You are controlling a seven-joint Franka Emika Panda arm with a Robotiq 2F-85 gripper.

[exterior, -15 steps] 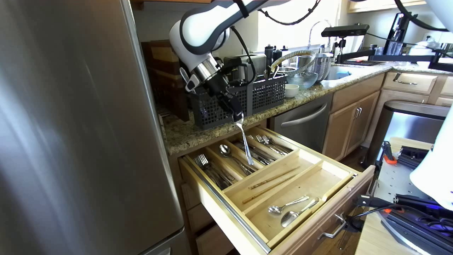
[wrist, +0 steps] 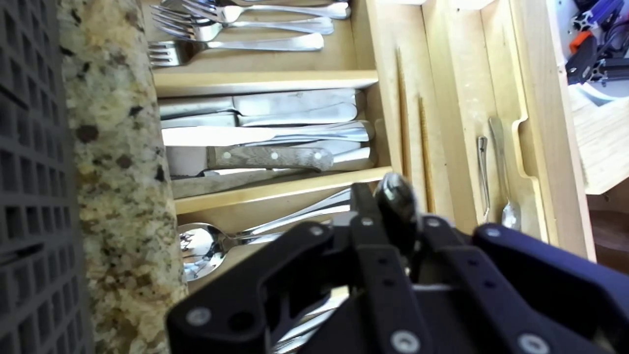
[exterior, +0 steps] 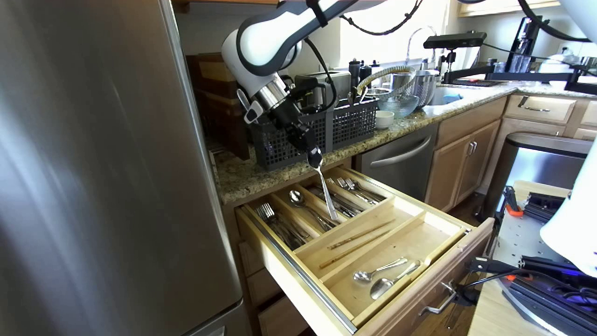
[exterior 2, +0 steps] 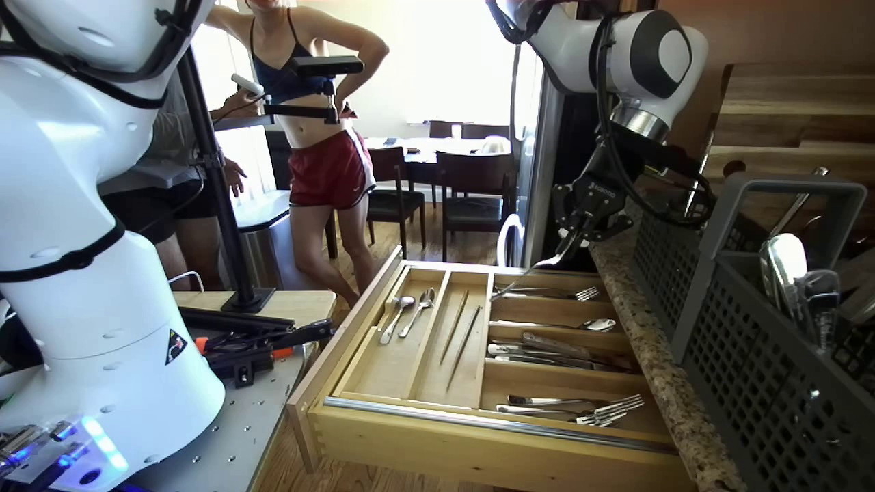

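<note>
A metal spoon (exterior: pixel 325 190) is held near its bowl by my gripper (exterior: pixel 313 150), its handle slanting down over the open drawer (exterior: pixel 366 238). In exterior view 2 the spoon (exterior 2: pixel 533 266) reaches from my gripper (exterior 2: pixel 571 238) toward the drawer's dividers. The wrist view shows part of a shiny metal piece, the spoon (wrist: pixel 396 197), between the fingers of my gripper. Whether the handle end touches a divider is hard to tell. A large spoon (exterior: pixel 296 197) lies in a rear compartment.
Knives (wrist: pixel 265 132) and forks (wrist: pixel 253 44) fill other rear compartments. Two chopsticks (exterior: pixel 358 235) lie in the middle section, two spoons (exterior: pixel 382 286) in the front one. A grey rack (exterior: pixel 352 123) stands on the counter close behind my gripper.
The held spoon has turned a little, its bowl now darker and more plainly visible. Its handle end has shifted slightly right and down. The arm has barely moved.
</note>
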